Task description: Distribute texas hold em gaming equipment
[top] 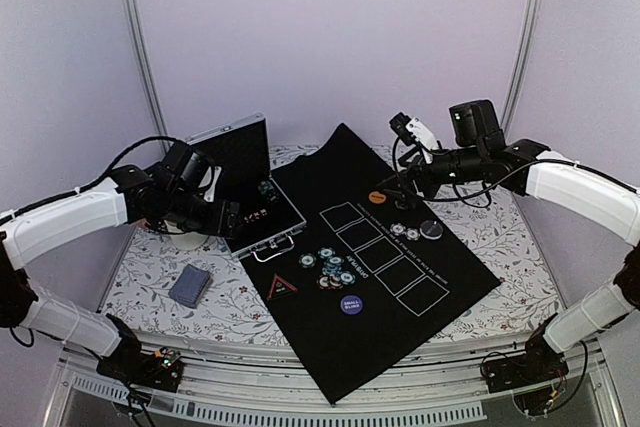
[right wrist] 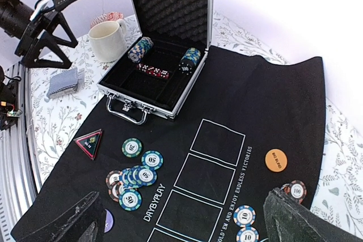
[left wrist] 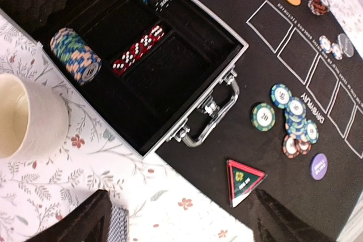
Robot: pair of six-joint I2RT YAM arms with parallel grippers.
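An open chip case (left wrist: 142,151) holds chip stacks (left wrist: 74,52) and red dice (left wrist: 136,49). My left gripper (top: 225,217) is above its left side, fingers apart and empty in its wrist view. My right gripper (top: 400,187) hangs open above the mat's back right. On the black mat lie a chip pile (left wrist: 295,117), a red triangle marker (left wrist: 244,179), a purple blind button (left wrist: 319,165), an orange big blind button (right wrist: 275,160), white chips (right wrist: 245,216) and a dark chip stack (right wrist: 296,191).
A white mug (left wrist: 42,117) stands beside the case. A deck of cards (top: 190,285) lies at the front left on the floral cloth. The mat's five card boxes (top: 380,257) are empty.
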